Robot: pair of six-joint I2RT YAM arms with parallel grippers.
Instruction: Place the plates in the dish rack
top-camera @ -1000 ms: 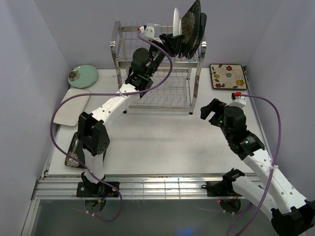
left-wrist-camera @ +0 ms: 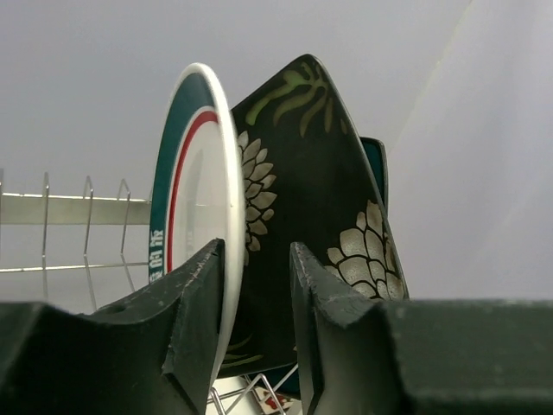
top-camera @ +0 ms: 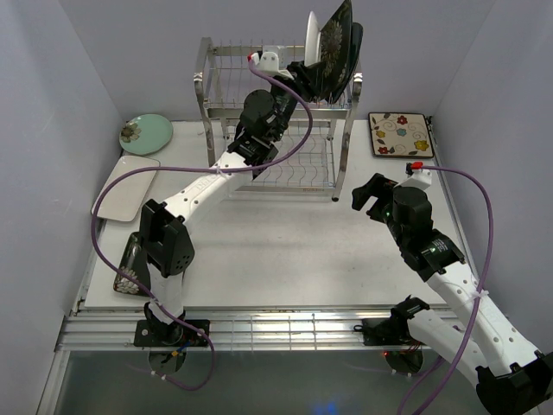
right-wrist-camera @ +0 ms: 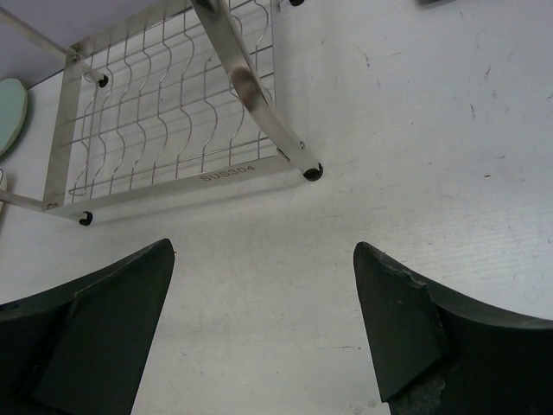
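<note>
My left gripper (top-camera: pixel 302 82) is open at the top right of the dish rack (top-camera: pixel 205 65), its fingers around the near rim of an upright white round plate (left-wrist-camera: pixel 232 199) with green and red bands. Dark floral plates (top-camera: pixel 335 47) stand to its right in the rack. My right gripper (top-camera: pixel 369 194) hangs open over the table, right of the rack, with nothing between its fingers.
A green plate (top-camera: pixel 152 138), a cream plate (top-camera: pixel 121 194) and a dark floral plate (top-camera: pixel 131 268) lie at left. A square floral tray (top-camera: pixel 400 134) lies at back right. The table's centre (top-camera: pixel 285 251) is clear.
The left gripper and its forearm have shifted slightly rightward. The white plate looks moved a little to the right. The right arm is unchanged.
</note>
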